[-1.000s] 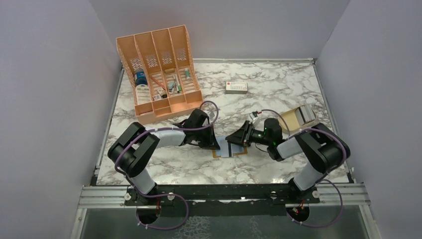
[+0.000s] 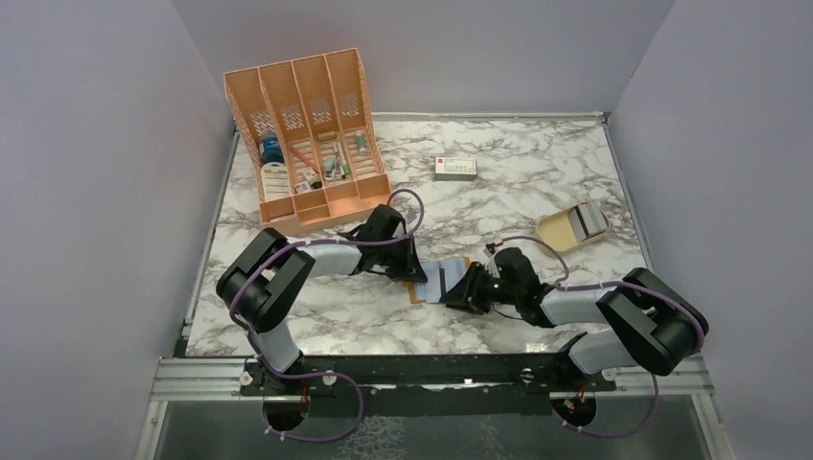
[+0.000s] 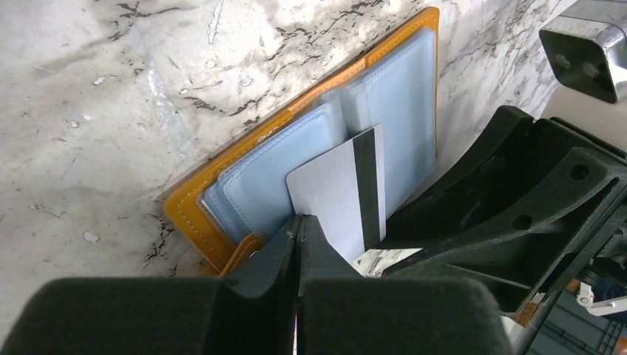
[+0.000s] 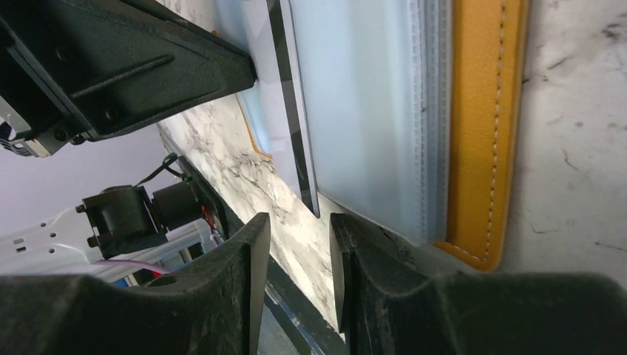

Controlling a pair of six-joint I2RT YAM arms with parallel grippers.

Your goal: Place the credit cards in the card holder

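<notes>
A silver card [image 3: 325, 185] with a black stripe lies on top of the clear blue sleeves of the open orange card holder [image 3: 194, 222], its lower end sticking out. My left gripper is shut, its tips against the card's face and no card visible between them. In the right wrist view, my right gripper stands part open at the card's protruding corner, its fingers [image 4: 256, 244] apart. The left finger [image 4: 214, 70] presses near the card [image 4: 277, 111] there. From above, both grippers hide much of the holder [image 2: 417, 293].
A tan box [image 2: 554, 230] with more cards [image 2: 588, 220] stands at the right. A small white box [image 2: 455, 169] lies at the back, and an orange compartment organiser [image 2: 326, 206] at the back left. Bare marble table [image 2: 518, 153] lies between them.
My right gripper has swung from over the holder's right part down to its front edge, near the card's end. The left gripper has shifted only slightly, staying at the holder.
</notes>
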